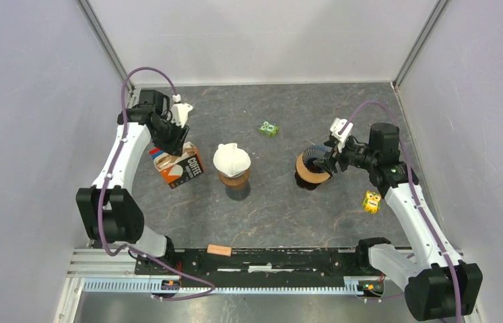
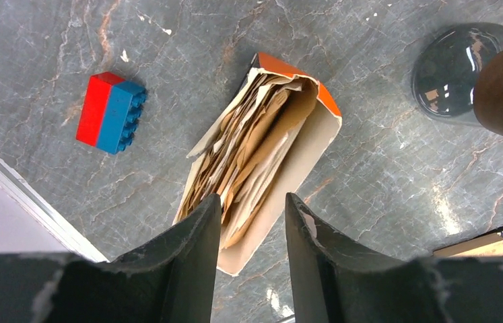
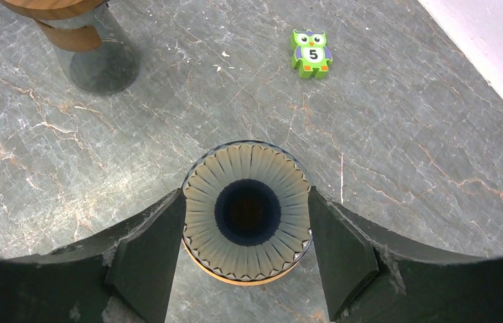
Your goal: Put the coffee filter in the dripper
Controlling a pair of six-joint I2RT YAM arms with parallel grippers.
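Note:
An open cardboard box of paper filters (image 2: 255, 155) lies on the left of the worktop. My left gripper hangs over it, fingers apart, nothing between them. On the right, the ribbed dripper (image 3: 247, 259) with a wooden collar stands under my right gripper, whose open fingers lie at either side of its rim in the right wrist view; whether they touch it is unclear. In the middle a glass carafe with wooden collar carries a white cloth-like or paper piece (image 1: 231, 158) on top.
A red-and-blue brick (image 2: 117, 114) lies beside the box. A green owl block (image 3: 311, 54) stands at the back middle, a yellow one (image 1: 372, 202) at the right. Walls bound the sides and back; the worktop between the objects is clear.

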